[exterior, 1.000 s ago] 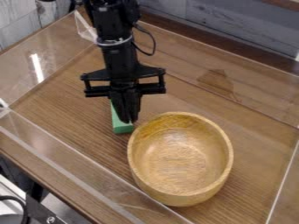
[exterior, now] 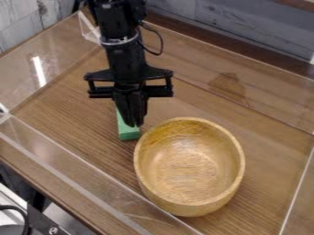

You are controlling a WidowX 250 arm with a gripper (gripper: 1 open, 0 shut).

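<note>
The black robot gripper (exterior: 130, 110) hangs in the middle of the camera view, over a small green block (exterior: 128, 130) on the wooden tabletop. Its tips are at the upper part of the block, which it partly hides; the fingers look close together, and whether they touch the block is unclear. A yellow bowl (exterior: 189, 165) stands empty to the right of the block, close beside it.
The wooden table (exterior: 245, 110) is clear at the back and right. Transparent edging runs along its sides, with a white wall (exterior: 245, 37) behind. Dark cables lie at the lower left.
The arm has shifted very slightly upward since a second ago. The green block and the bowl have stayed where they were.
</note>
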